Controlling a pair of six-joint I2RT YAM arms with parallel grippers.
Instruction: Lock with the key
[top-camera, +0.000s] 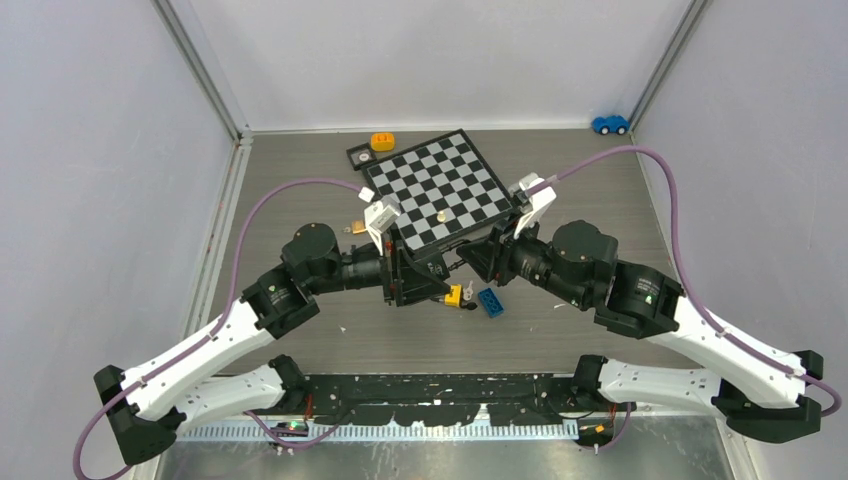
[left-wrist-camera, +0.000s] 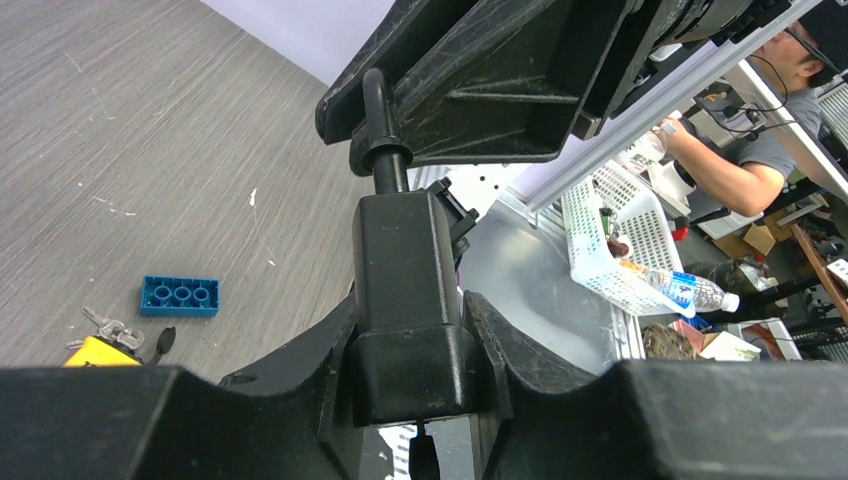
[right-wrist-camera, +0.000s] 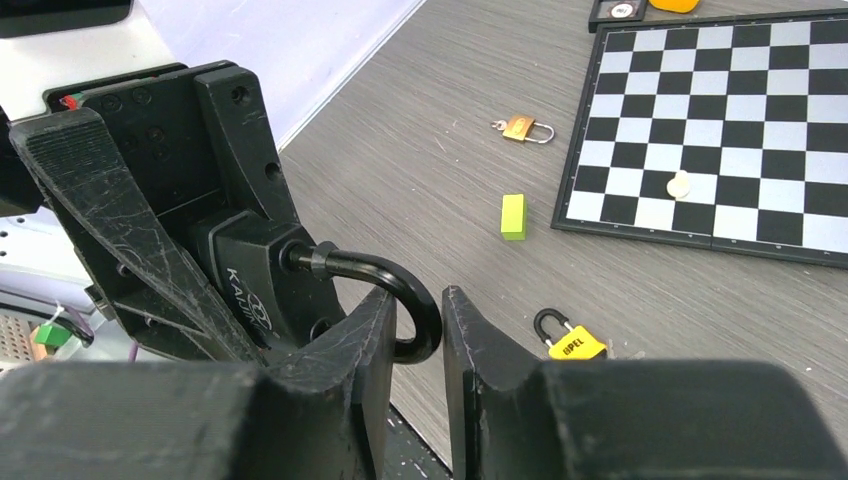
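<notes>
A large black padlock is held in the air between the grippers. My left gripper (top-camera: 432, 280) is shut on its body (left-wrist-camera: 405, 290), with a black key head showing below. In the right wrist view the curved shackle (right-wrist-camera: 395, 280) reaches to the fingertips of my right gripper, which is part open around its bend; whether it grips is unclear. On the floor below lie keys (left-wrist-camera: 108, 325) and a yellow padlock (right-wrist-camera: 576, 342).
A chessboard (top-camera: 440, 185) lies behind, with a small brass padlock (right-wrist-camera: 518, 128) and a green block (right-wrist-camera: 513, 216) beside it. A blue brick (top-camera: 490, 302) lies nearer the front; a toy car (top-camera: 610, 125) sits back right.
</notes>
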